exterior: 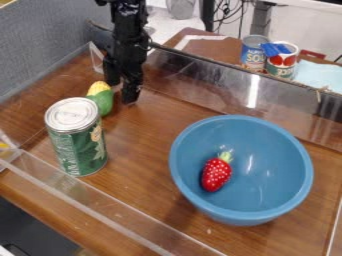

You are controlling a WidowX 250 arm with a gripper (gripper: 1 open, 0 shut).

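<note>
My black gripper hangs at the upper left, low over the wooden table, right beside a green and yellow fruit-like object; its fingers are dark and hard to make out. In front stands a green can. To the right a blue bowl holds a red strawberry with white spots and a green top.
Clear plastic walls surround the work area. Behind them stand a blue can, a red and white can and a light blue sheet. The table's middle is mostly free.
</note>
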